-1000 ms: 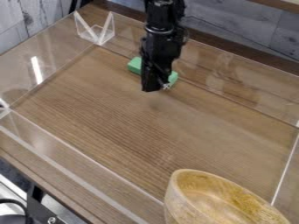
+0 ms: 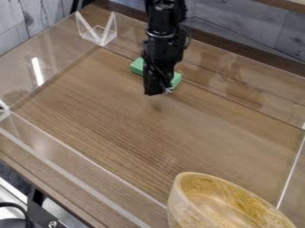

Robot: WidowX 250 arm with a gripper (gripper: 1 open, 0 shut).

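Note:
The black arm's gripper (image 2: 160, 82) reaches down from the top centre to a green object (image 2: 139, 67) lying on the wooden surface. The fingertips are at the green object, partly in front of it. Whether they are open or closed on it is too small to tell.
A large yellow bowl-like container (image 2: 220, 200) sits at the bottom right. Clear plastic pieces (image 2: 98, 28) stand at the top left and at the left edge. The middle and right of the wooden surface are otherwise bare, with raised edges around it.
The gripper and upper arm have shifted very slightly. The green object stays in about the same place.

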